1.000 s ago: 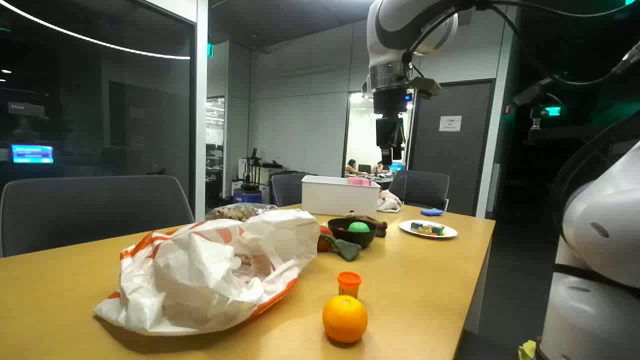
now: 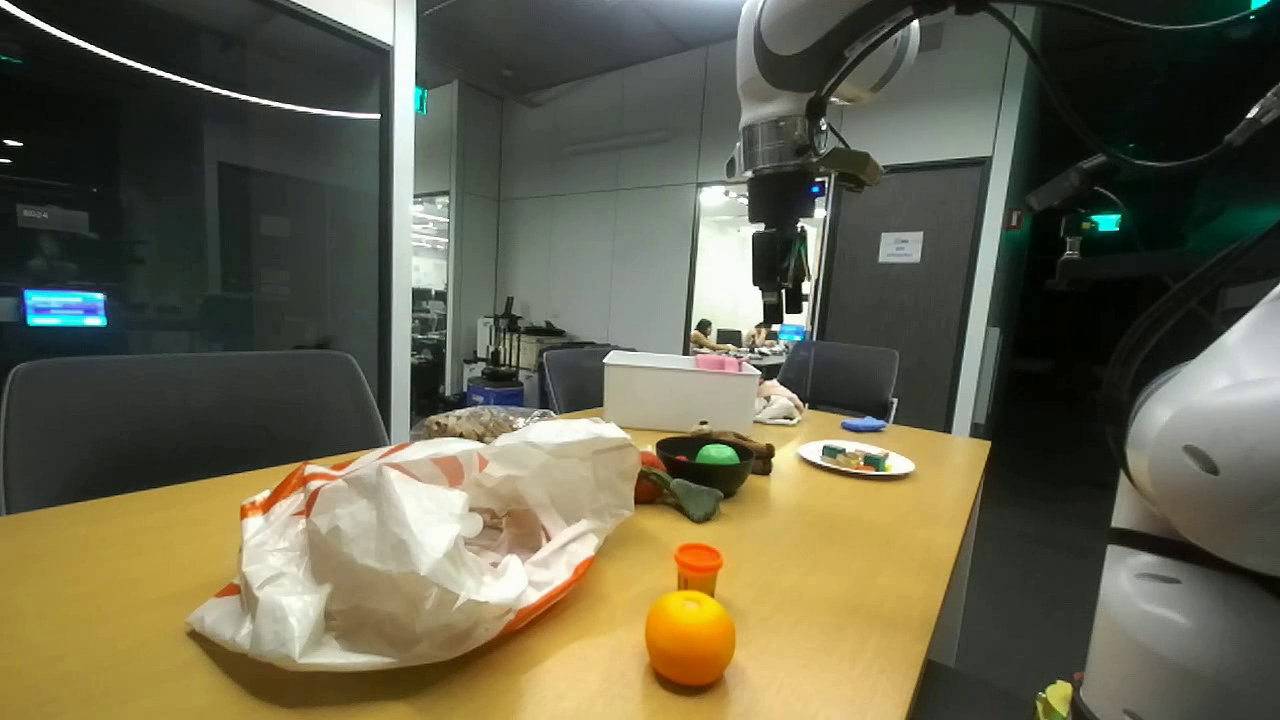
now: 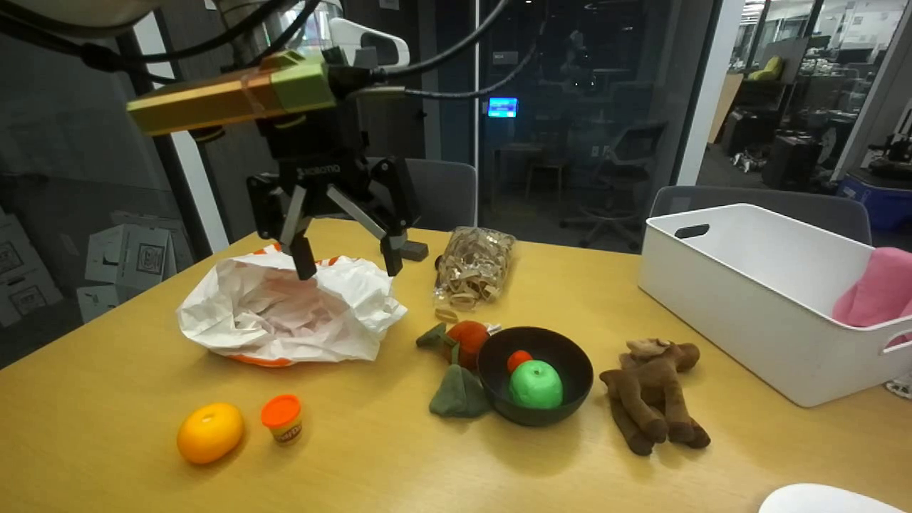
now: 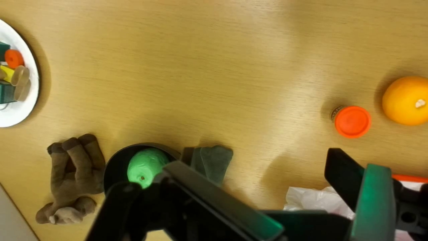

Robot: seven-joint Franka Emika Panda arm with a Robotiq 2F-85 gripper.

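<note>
High above the table hangs my gripper [image 3: 348, 266], open and empty, its fingers pointing down. In exterior view 2 an orange [image 3: 210, 433] lies at the left front beside a small tub with an orange lid [image 3: 282, 416]. Behind them a crumpled white plastic bag [image 3: 286, 312] gapes toward that camera. A black bowl [image 3: 568, 402] at mid-table contains a green fruit [image 3: 536, 384] and a small red item [image 3: 518, 360]. Against the bowl's left side rests a red and green plush [image 3: 462, 393]. In the wrist view, my fingers cover part of the bowl and most of the bag.
Right of the bowl lies a brown plush animal [image 3: 658, 393]. A large white bin [image 3: 735, 308] with a pink item [image 3: 878, 286] stands beyond it. A white plate [image 4: 30, 96] carries several small items. A clear packet [image 3: 476, 265] sits behind. Bare table spreads in front of the bowl.
The arm and gripper have shifted very slightly in exterior view 1. Everything on the table lies where it was.
</note>
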